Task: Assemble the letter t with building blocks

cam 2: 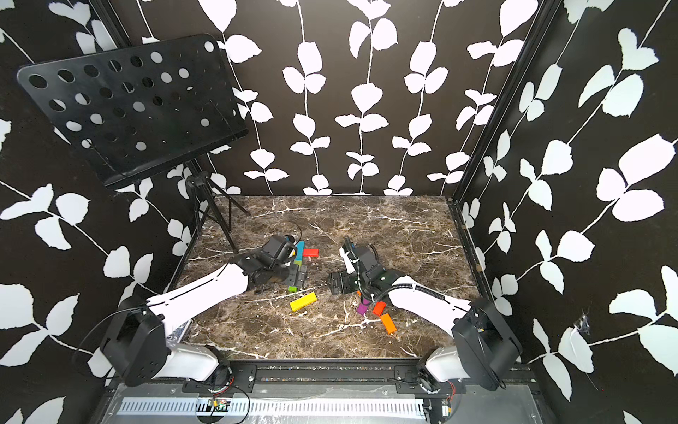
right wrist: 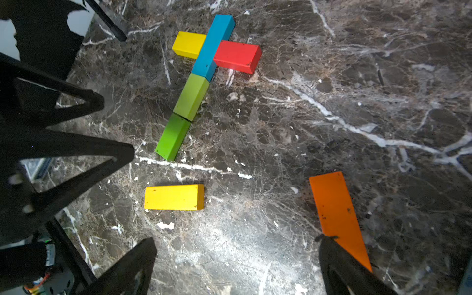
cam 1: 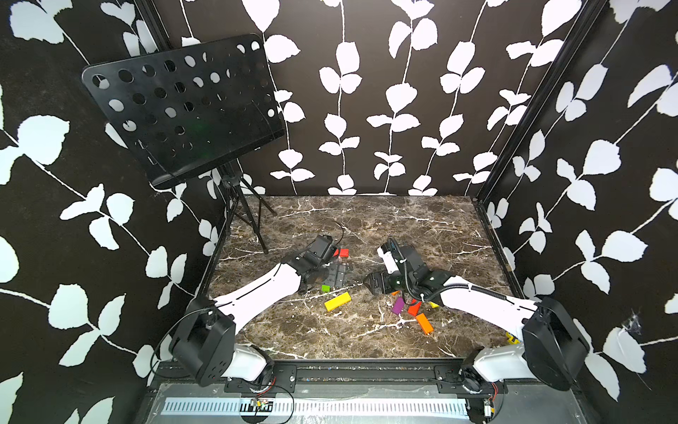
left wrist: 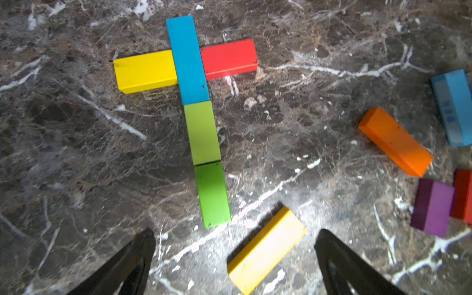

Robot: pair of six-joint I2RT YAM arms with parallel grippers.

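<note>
In the left wrist view a cross-shaped row of blocks lies flat: a blue block point(left wrist: 187, 61) upright in the middle, a yellow block point(left wrist: 146, 71) on its left side and a red block point(left wrist: 229, 59) on its right. Below the blue one, end to end, run an olive-green block point(left wrist: 202, 132) and a bright green block point(left wrist: 213, 194), with a fine dark seam between the greens. Open and empty, my left gripper hovers over the table near the shape's lower end. My right gripper is also open with nothing between its fingers, above bare table to the right of the shape.
A loose yellow block point(left wrist: 266, 249) lies slantwise below the shape. Farther right are orange point(left wrist: 395, 141), blue point(left wrist: 452, 107), purple point(left wrist: 432, 207) and red point(left wrist: 463, 195) blocks. A black stand point(cam 1: 243, 198) is at the back left. The table behind the arms is clear.
</note>
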